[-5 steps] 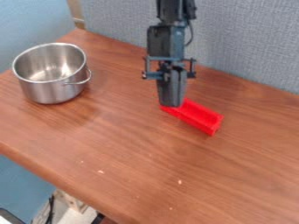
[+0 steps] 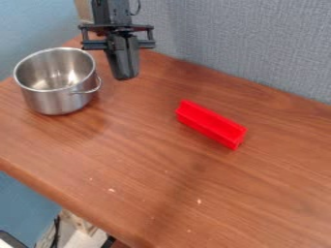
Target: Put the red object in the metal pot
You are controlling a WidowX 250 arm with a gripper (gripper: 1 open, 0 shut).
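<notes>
The red object, a long block, lies flat on the wooden table right of the middle, apart from the gripper. At the left stands the metal pot, upright and open at the top, with a wire handle on its right side. My gripper points down just right of the pot's far side, clear of the rim in this view. Its dark fingers look like one block from here, so the gap between them is hidden. No red shows at the fingertips.
Bare wooden table spreads in front of the pot and around the red object. Grey-blue padded walls close off the back. The table's front-left edge drops away at the lower left.
The gripper has swung left and towards the back, from over the red object's far end to beside the pot. Neither the red object nor the pot has moved.
</notes>
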